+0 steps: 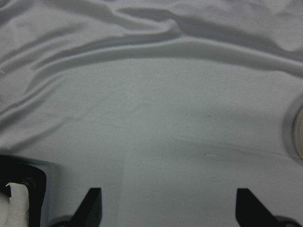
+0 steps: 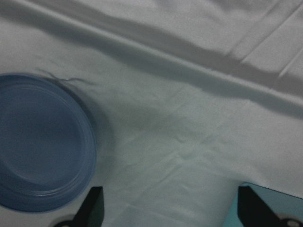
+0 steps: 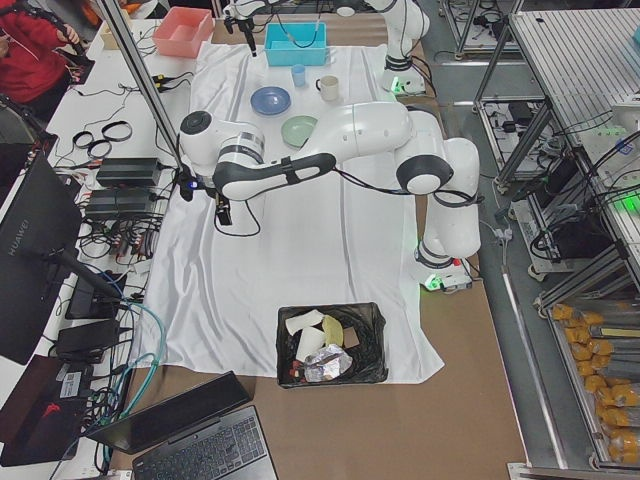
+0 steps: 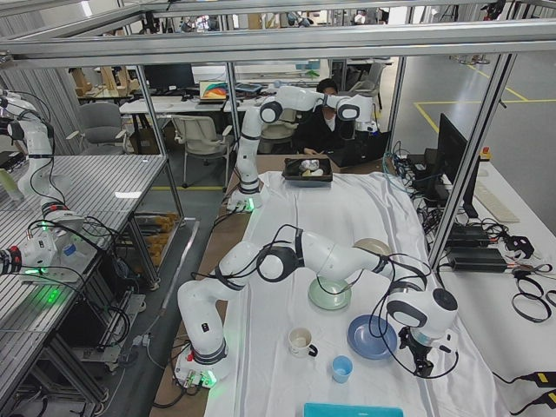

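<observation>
My left gripper hangs over the white cloth with its fingers spread open and nothing between them; a lined black bin (image 3: 332, 370) with mixed scraps lies at the lower left of its wrist view. My right gripper is open and empty above the cloth, beside a blue plate (image 2: 38, 137) and a turquoise container (image 2: 265, 203). In the camera right view a green plate (image 4: 329, 297), a beige mug (image 4: 300, 340) and a blue cup (image 4: 341, 368) stand on the cloth; another round dish (image 4: 372, 245) is partly behind an arm.
The middle of the cloth (image 3: 290, 255) is clear. A laptop (image 3: 200, 445), monitors and cables line the edge. A pink container (image 3: 183, 30) stands at the back. A metal frame crosses above the table in the camera right view.
</observation>
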